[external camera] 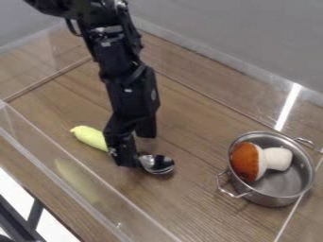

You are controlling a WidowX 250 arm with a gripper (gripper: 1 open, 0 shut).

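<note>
My black gripper [124,146] is low over the table at the centre left, pointing down. A pale yellow-green elongated object [89,137] lies just to its left, partly hidden behind the fingers. The shiny silver bowl of a spoon [159,164], whose handle is the yellow-green object, lies just right of the fingertips. The dark fingers overlap the spoon, so I cannot tell whether the gripper is open, shut or touching it.
A steel pot [279,187] with handles stands at the right, holding an orange item [245,162] and a white one [275,157]. A clear barrier runs along the near left, and walls bound the back. The middle table is clear.
</note>
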